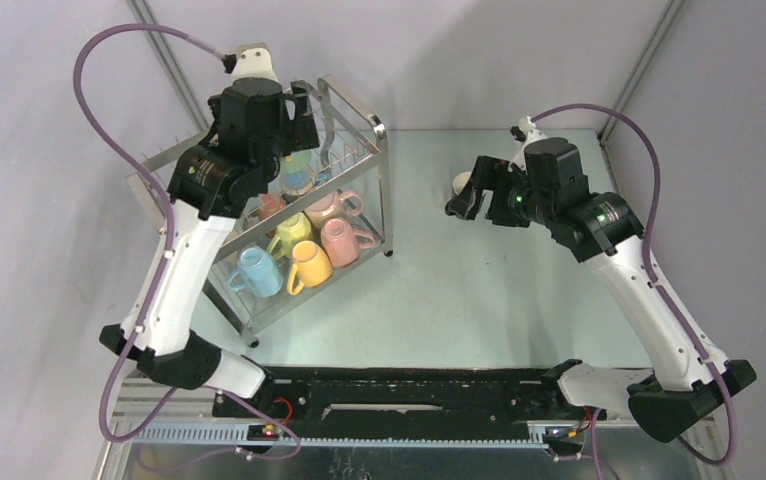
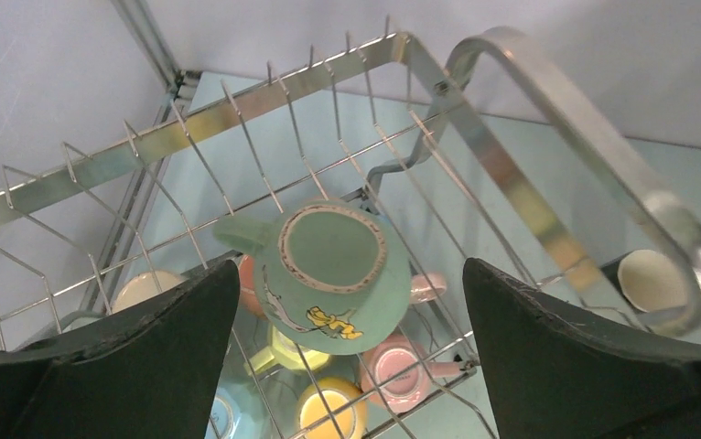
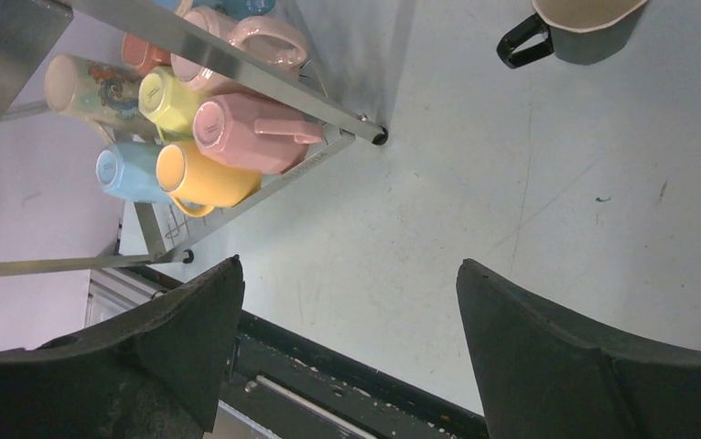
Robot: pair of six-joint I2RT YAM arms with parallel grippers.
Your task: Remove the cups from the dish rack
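Observation:
On the upper tier of the metal dish rack (image 2: 512, 187) a pale green cup (image 2: 333, 283) stands upside down, a small yellow figure on its side. My left gripper is open above it, its fingers (image 2: 136, 357) to either side of the cup in the left wrist view and nothing held. The lower tier bears several cups, among them a yellow cup (image 1: 310, 264), a blue cup (image 1: 257, 272) and a pink cup (image 1: 343, 242). A dark cup (image 3: 589, 32) with a pale inside stands on the table. Near it my right gripper (image 1: 484, 205) hangs open and empty.
The rack's raised side handle (image 2: 594, 137) and upright wires (image 2: 296, 123) surround the upper tier. Right of the rack, the table (image 1: 429, 290) is clear apart from the dark cup. Walls close in the left, back and right.

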